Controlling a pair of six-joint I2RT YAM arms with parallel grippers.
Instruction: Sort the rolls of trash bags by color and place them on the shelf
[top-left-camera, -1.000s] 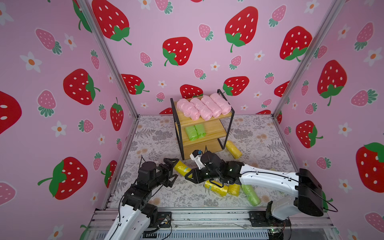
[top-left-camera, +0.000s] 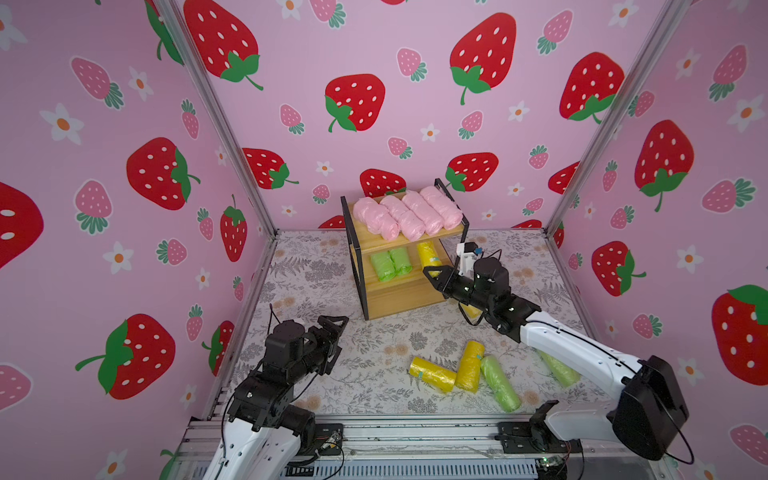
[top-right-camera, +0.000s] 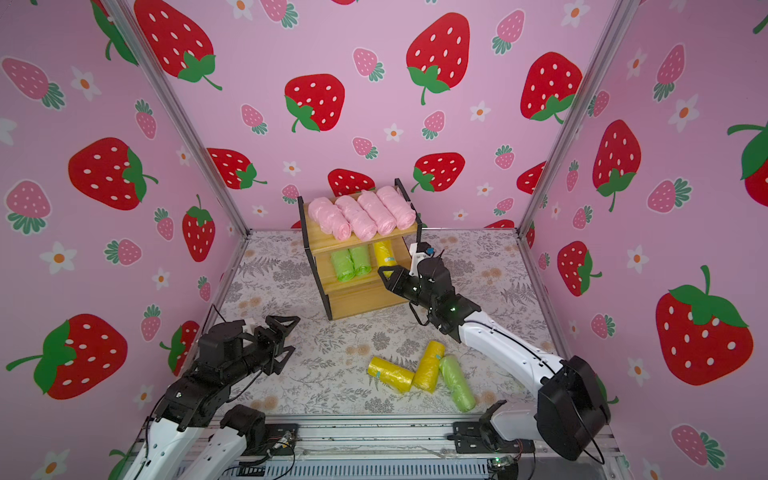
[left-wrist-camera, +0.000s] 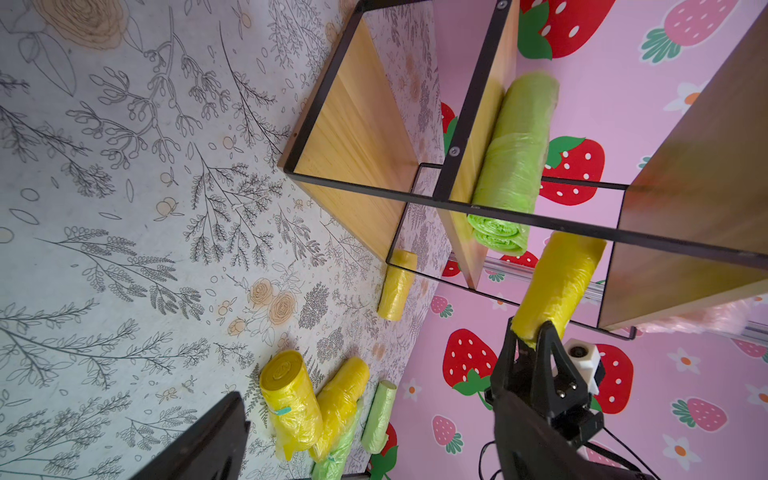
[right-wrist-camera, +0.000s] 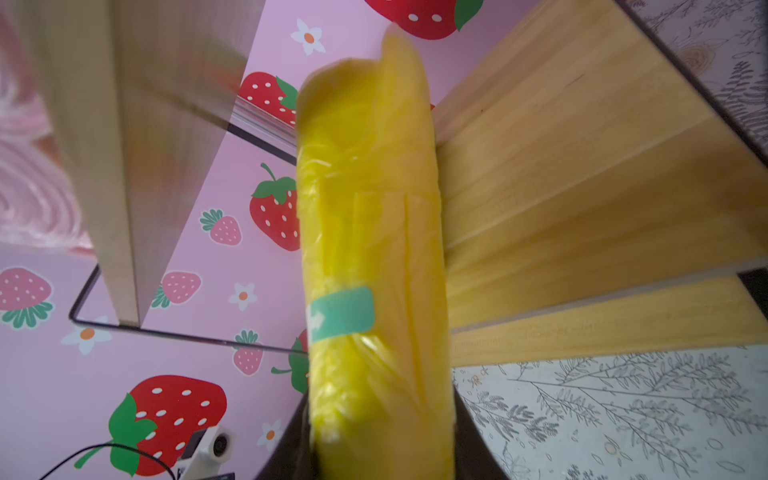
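Note:
A yellow roll (right-wrist-camera: 372, 240) extends from my right gripper (top-left-camera: 432, 274) into the middle level of the shelf (top-left-camera: 400, 307), right of two green rolls (top-left-camera: 390, 262). In the left wrist view, the right fingers (left-wrist-camera: 552, 340) clasp the near end of that roll, whose far part is over the board. My left gripper (top-left-camera: 332, 344) stands open and empty, left of the shelf's front. Several pink rolls (top-left-camera: 408, 213) lie side by side on the top board. Two yellow rolls (top-right-camera: 390, 373) and a green roll (top-right-camera: 457, 382) lie on the floor in front.
Another yellow roll (left-wrist-camera: 397, 285) lies on the floor to the right of the shelf, partly behind the right arm. A green roll (top-left-camera: 560, 369) rests under that arm. Patterned floor is clear before the shelf's left half.
A second ago the yellow roll was between both grippers in front of the shelf. The right arm has carried it up and back to the middle level; the left gripper is now apart from it.

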